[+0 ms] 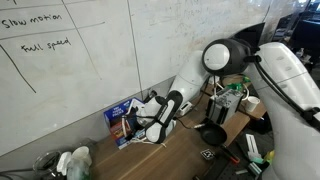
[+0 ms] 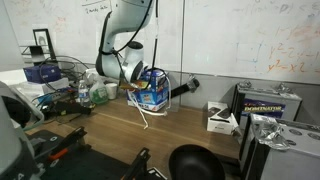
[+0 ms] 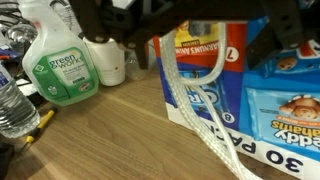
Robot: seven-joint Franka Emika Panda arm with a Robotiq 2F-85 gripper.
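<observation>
My gripper stands open, its dark, blurred fingers at the top of the wrist view. A thick white rope [image 3: 207, 108] loops in the space between them and trails down to the wooden table [image 3: 120, 140]. Behind the rope is a blue snack box [image 3: 235, 95] with colourful packets printed on it. In exterior view 2 the gripper [image 2: 130, 84] is low, close by the box [image 2: 155, 90], and the rope [image 2: 138, 110] extends onto the table in front. Contact between fingers and rope cannot be made out.
A green-labelled spray bottle [image 3: 62, 62], white cups [image 3: 108, 62] and a clear bottle [image 3: 14, 108] stand left in the wrist view. A black pan [image 2: 196, 160] and a white-and-black carton [image 2: 221, 118] are to the right in exterior view 2. The mid-table is mostly bare.
</observation>
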